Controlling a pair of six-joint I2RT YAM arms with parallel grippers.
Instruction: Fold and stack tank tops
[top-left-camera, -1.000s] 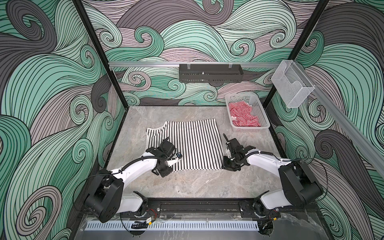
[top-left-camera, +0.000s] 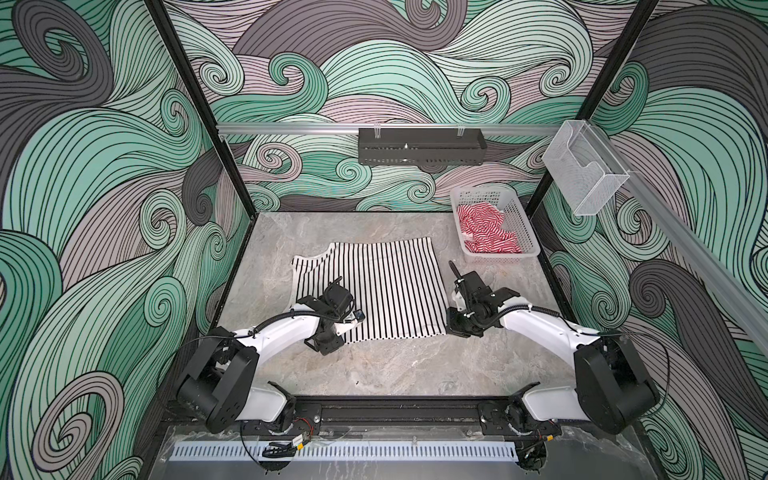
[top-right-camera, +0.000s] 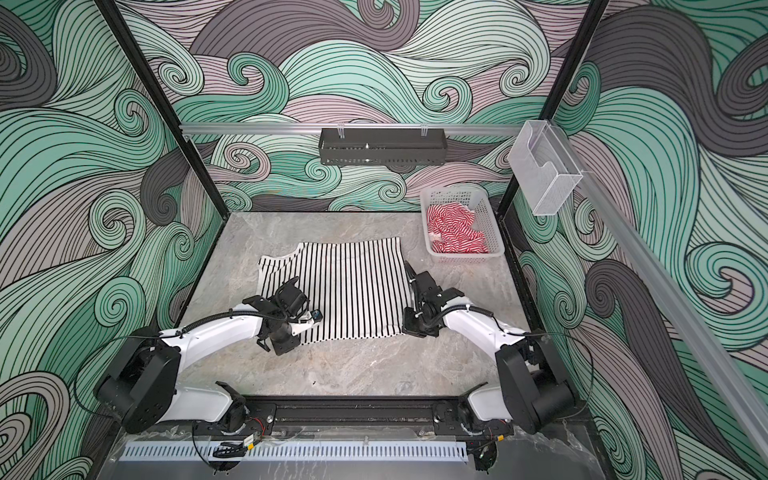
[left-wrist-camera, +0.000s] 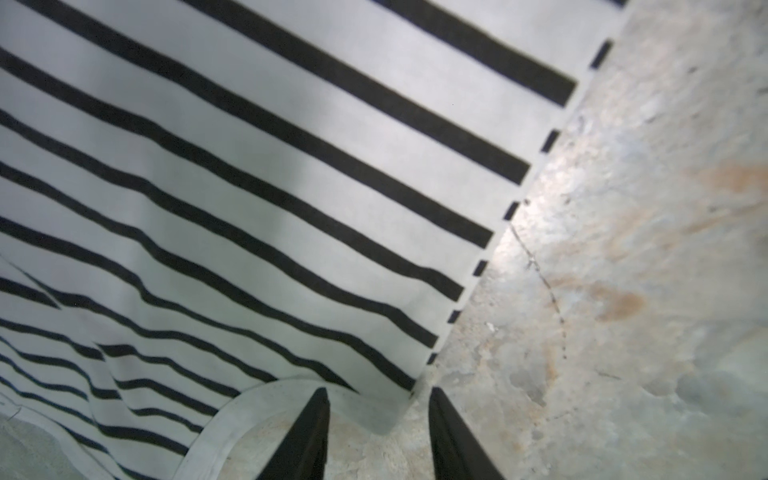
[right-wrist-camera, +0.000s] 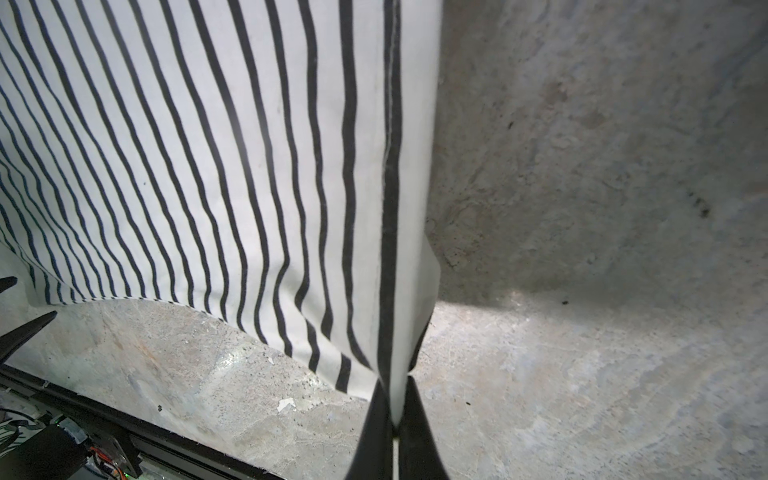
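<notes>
A black-and-white striped tank top (top-left-camera: 384, 284) lies spread on the table, its neck and strap end toward the left. My left gripper is open over a near corner, where curved binding meets the side edge, the cloth lying between and beneath its fingertips. My right gripper is shut on the tank top's near right corner, which rises into a narrow fold along the right edge in the right wrist view.
A white basket (top-left-camera: 514, 254) holding red-and-white striped cloth stands at the back right. Bare table (top-left-camera: 384, 368) shows along the front and at the left. A mesh holder (top-left-camera: 584, 176) hangs on the right rail.
My right arm has shifted slightly right and up, with the corner of the tank top moving along. The left arm is nearly still.
</notes>
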